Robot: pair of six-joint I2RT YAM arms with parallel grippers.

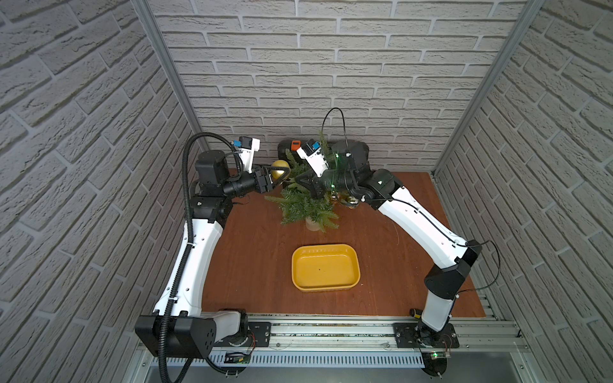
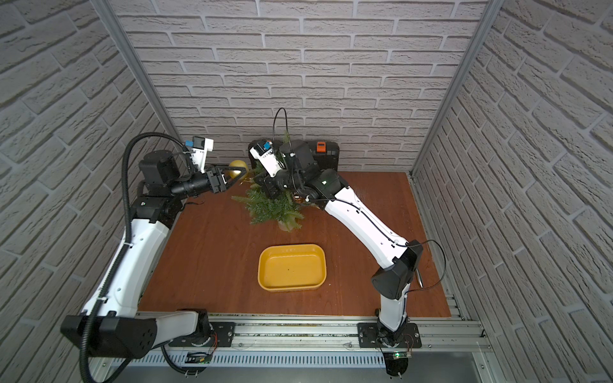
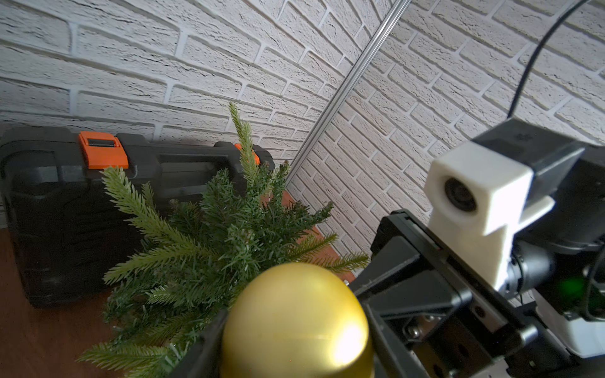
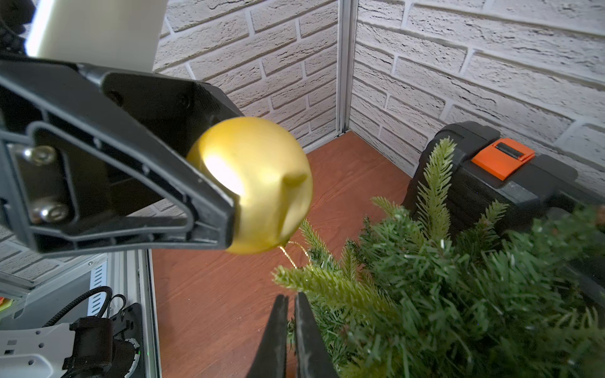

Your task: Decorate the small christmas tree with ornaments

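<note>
A gold ball ornament [image 4: 258,182], with a thin gold loop below it, is gripped by my left gripper [image 1: 278,172], raised at the tree's left side. My right gripper is shut beside the ball, over the tree, its fingertips below the loop with nothing clearly between them. The small green tree [image 3: 220,233] stands in a pale pot [image 1: 312,224] at the table's middle back, partly hidden by both arms in the top views.
A black case [image 2: 329,159] with orange latches stands behind the tree. An empty yellow tray [image 1: 324,266] lies in front. The table [image 2: 210,255] is clear at the left side, with shiny ornaments just right of the tree and a thin tool at the right front.
</note>
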